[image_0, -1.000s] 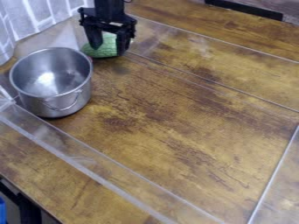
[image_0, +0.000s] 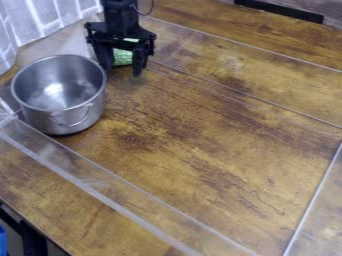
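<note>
The black gripper (image_0: 120, 50) hangs at the top left, just beyond a steel pot (image_0: 59, 94). A green object (image_0: 123, 59) lies behind and between its fingers, mostly hidden by the gripper. Whether the fingers are shut on it I cannot tell. The pot stands upright at the left and looks empty.
The wooden table (image_0: 227, 130) is bare across the middle and right. Clear plastic edging runs along its left, back and right sides, and a pale crinkled sheet hangs at the upper left behind the pot.
The gripper has moved a little down, toward the viewer, and now covers more of the green object. The pot has not moved.
</note>
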